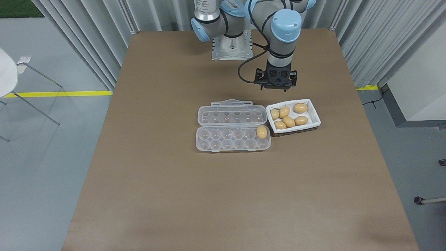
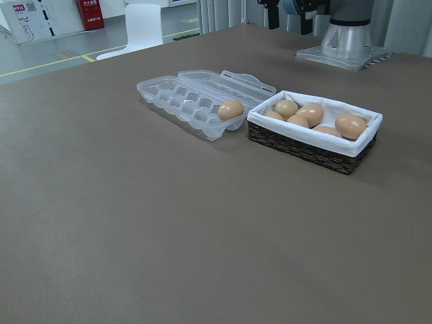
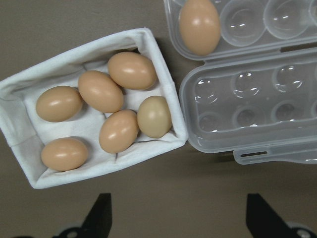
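My gripper [image 1: 273, 87] hangs above the table behind the egg containers, its fingers [image 3: 99, 218] apart with nothing between them. A white cloth-lined wicker basket [image 1: 313, 117] holds several brown eggs and a paler one [image 3: 154, 116]. Left of it in the front view lies the open clear plastic egg carton [image 1: 225, 140], with one egg [image 1: 261, 131] in an end cup of its cupped half; its lid [image 1: 232, 115] lies toward the robot. In the wrist view both containers lie ahead of the fingers.
The brown table [image 1: 234, 196] is clear around the containers, with much free room toward the front camera. My metal base plate [image 2: 341, 57] sits at the back edge. A white chair [image 2: 142, 27] stands beyond the table.
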